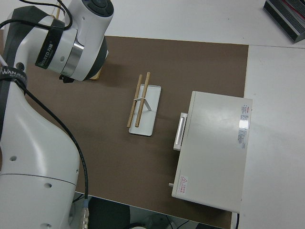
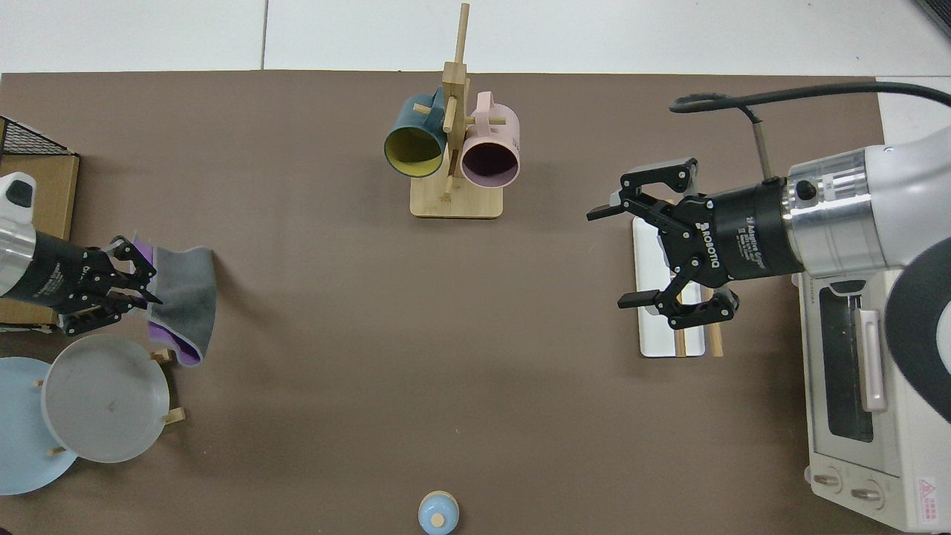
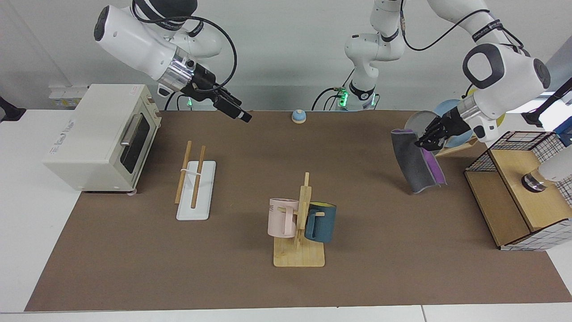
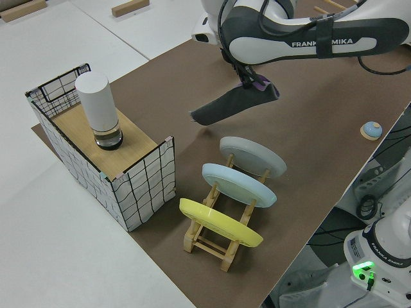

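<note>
A grey and purple cloth (image 2: 183, 299) is at my gripper (image 2: 134, 285) on the table's left in the top view, hanging from it in the right view (image 4: 231, 102); whether the fingers are shut on it is hard to tell. My other gripper (image 2: 606, 255), at the right of the top view, stands open above the white board (image 2: 655, 339) with wooden rods, nothing between its fingers.
A mug tree (image 2: 455, 205) holds two mugs at the back centre. A plate rack with plates (image 2: 102, 401), a wire basket (image 4: 141, 192), a white oven (image 2: 909, 464) and a small blue round object (image 2: 438, 513) surround a clear middle.
</note>
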